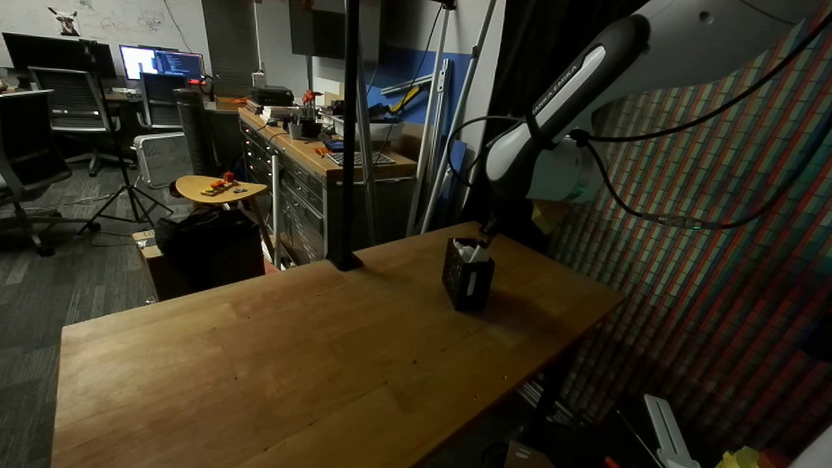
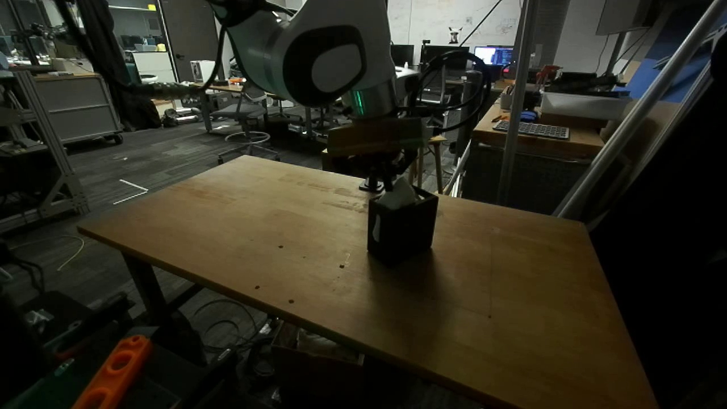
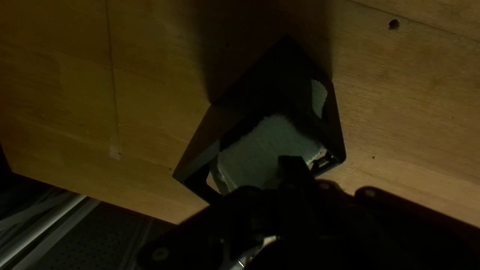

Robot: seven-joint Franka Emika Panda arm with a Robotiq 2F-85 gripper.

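A black open-topped box [image 1: 468, 282] stands upright on the wooden table, with white tissue [image 2: 400, 194] bunched up out of its opening. From above, in the wrist view, the pale tissue [image 3: 265, 146] fills most of the mouth of the box [image 3: 198, 157]. My gripper [image 1: 487, 233] points down at the rim, shut on the tissue. The dark fingers [image 3: 294, 173] overlap the tissue at one side of the opening, and their tips are hard to make out in the dim light.
Bare wooden table [image 1: 257, 351] spreads out around the box, with no other loose objects on it. A black post [image 1: 348, 156] rises at the table's far edge. Cables hang from the arm, and a patterned curtain [image 1: 702, 257] is close beside it.
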